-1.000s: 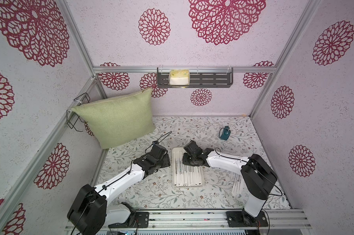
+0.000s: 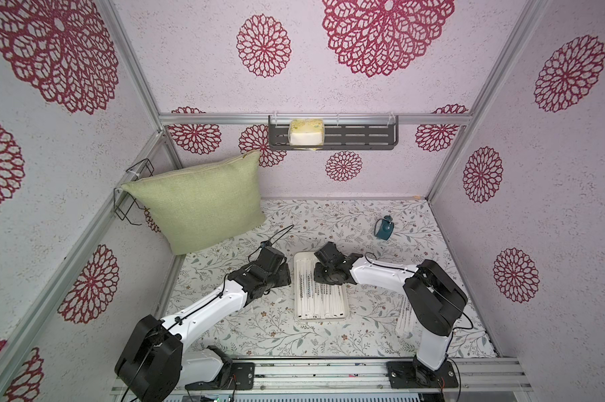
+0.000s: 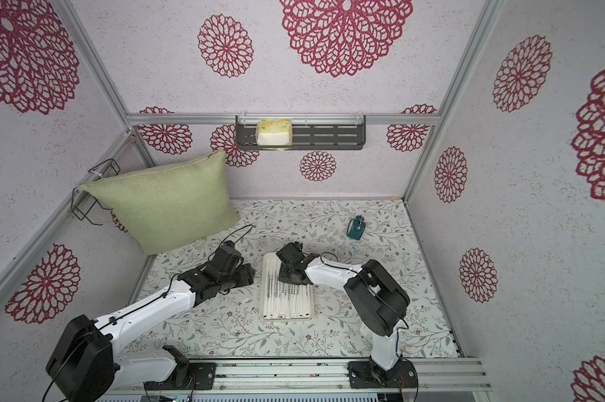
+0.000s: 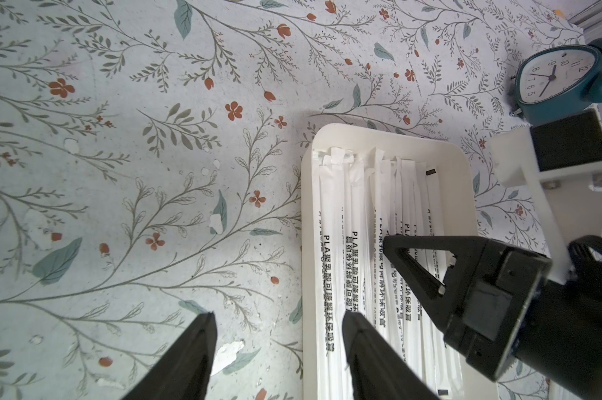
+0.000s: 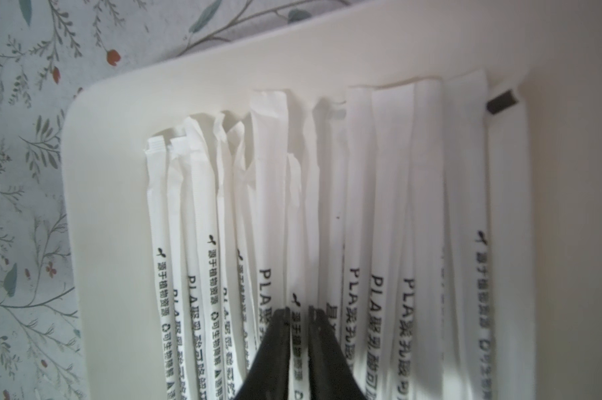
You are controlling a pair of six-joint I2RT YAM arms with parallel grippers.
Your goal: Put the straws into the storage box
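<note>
The white storage box (image 2: pixel 346 317) stands mid-table with several paper-wrapped straws (image 4: pixel 344 200) lying lengthwise inside. More wrapped straws (image 2: pixel 404 320) lie on the cloth at the right, partly behind the right arm. Over the straws in the box, my right gripper points down, its fingers (image 5: pixel 274 356) parted by a narrow gap. A straw shows in that gap, lying among the others; no grip on it shows. My left gripper hovers left of the box, open, with tablecloth and the box's left edge showing between its fingers.
A teal alarm clock (image 2: pixel 384 227) stands at the back right. The green cushion (image 2: pixel 202 201) leans at the back left. On the wall shelf (image 2: pixel 362 137) sits a yellow-and-white pack (image 2: pixel 306 132). Cloth between box and clock is clear.
My right arm has shifted slightly, its elbow moving left, while its gripper stays over the box. The left arm and box keep their places.
</note>
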